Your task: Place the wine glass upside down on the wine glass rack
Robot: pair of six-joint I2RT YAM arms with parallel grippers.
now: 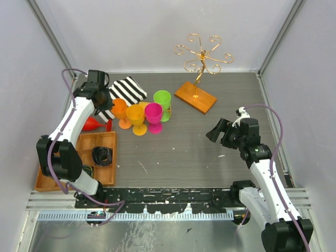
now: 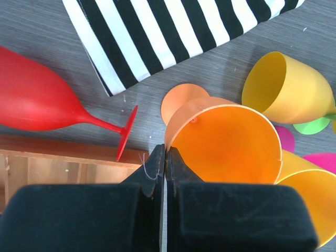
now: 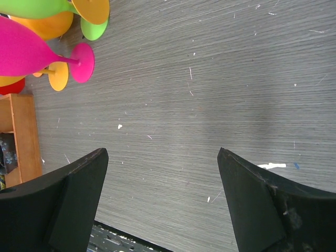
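Observation:
An orange wine glass stands upright at the left end of a group of coloured glasses. In the left wrist view, my left gripper is shut on the near-left rim of this orange glass, whose foot rests on the table. The gold wine glass rack, with curled arms on a wooden base, rises at the back, right of centre. My right gripper hovers over the right side of the table. In the right wrist view, its fingers are spread wide with only bare table between them.
Yellow, pink and green glasses crowd the orange one's right side. A red glass lies on its side to the left. A striped cloth is behind, a wooden tray in front. The table's centre is free.

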